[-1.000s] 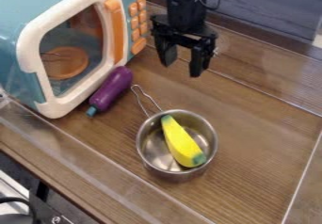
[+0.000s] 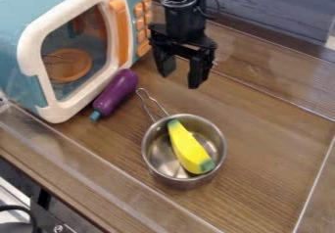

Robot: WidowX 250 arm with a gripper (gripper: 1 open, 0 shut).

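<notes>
A black gripper [image 2: 182, 67] hangs at the top centre, beside the toy microwave [image 2: 69, 17], its fingers apart with nothing between them. Below it, a steel pot [image 2: 164, 162] with a wire handle holds a yellow banana [image 2: 190, 147]. A purple eggplant [image 2: 114, 93] lies just in front of the microwave, whose opening shows an orange turntable inside.
The wooden counter [image 2: 267, 149] is clear to the right of the pot, with a grey back wall behind it. A clear rail runs along the front left edge.
The gripper has shifted slightly over the last second, mostly sideways and a little down. The pot, banana and eggplant have not moved.
</notes>
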